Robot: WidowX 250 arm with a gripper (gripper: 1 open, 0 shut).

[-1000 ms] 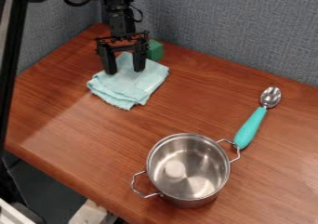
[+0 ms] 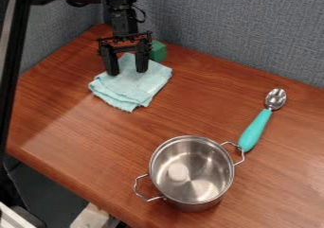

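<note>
The black gripper (image 2: 127,60) hangs at the back left of the table, fingers pointing down over a folded pale cloth (image 2: 133,85). Its two fingers stand apart, their tips at the cloth's upper part; whether any cloth is between them I cannot tell. A green object (image 2: 157,50), partly hidden, sits just behind the gripper.
A steel pot (image 2: 191,170) with two handles stands at the front right. A spoon with a teal handle (image 2: 255,130) lies to the right. The middle of the wooden table (image 2: 76,128) is clear. Grey walls close off the back.
</note>
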